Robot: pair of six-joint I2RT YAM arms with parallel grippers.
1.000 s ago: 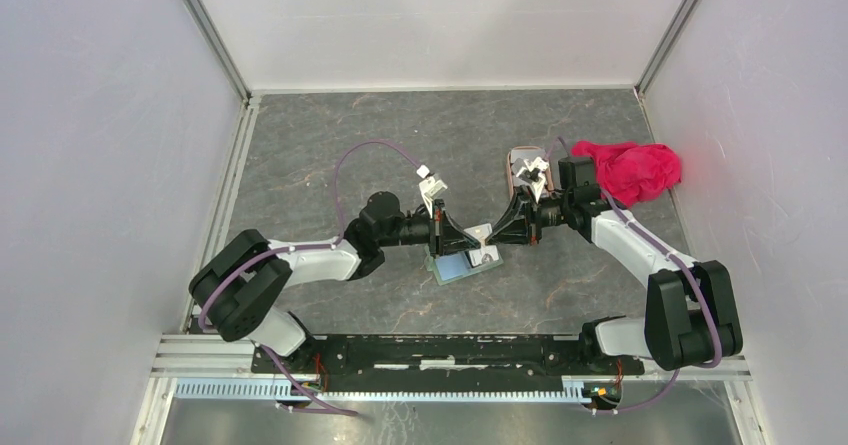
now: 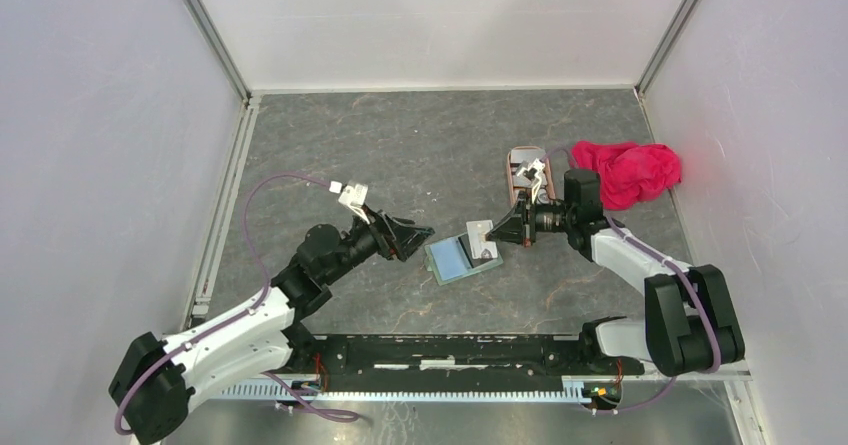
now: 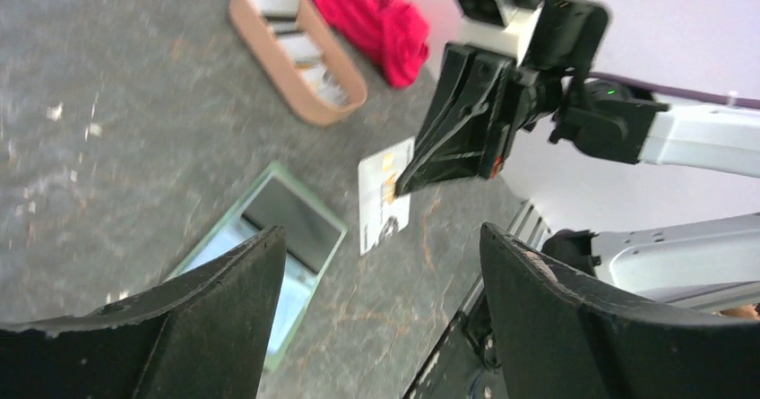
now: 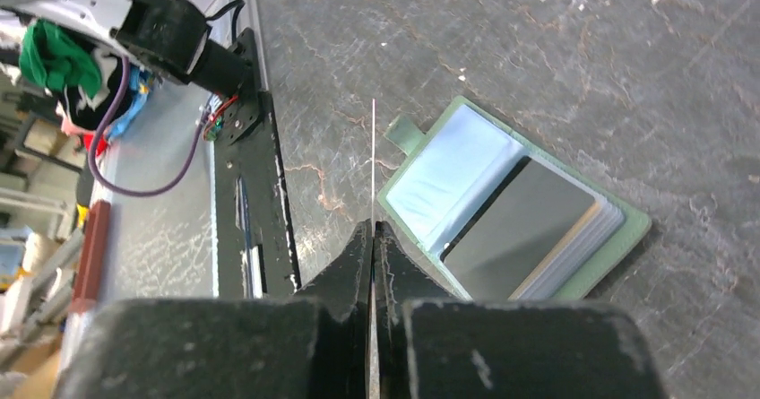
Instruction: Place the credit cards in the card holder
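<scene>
A white credit card (image 3: 384,197) is pinched at one edge by my right gripper, which is shut on it. In the right wrist view the card (image 4: 374,161) shows edge-on, as a thin upright line rising from the fingertips. Below it on the table lies the open card holder (image 4: 529,224), green-edged, with a pale blue left side and a dark pocket on the right. In the top view the card (image 2: 480,237) overlaps that dark pocket from above. My left gripper (image 2: 415,245) stands open left of the holder, nothing between its fingers.
A pinkish-brown box (image 3: 309,103) with cards (image 3: 300,47) inside stands behind the right gripper. Beside it a red cloth (image 2: 630,170) lies crumpled near the right wall. The table's left and back areas are clear.
My left gripper has opened and drawn back left from the card, where the two grippers met. The right gripper keeps the card nearly in place, its arm shifted slightly.
</scene>
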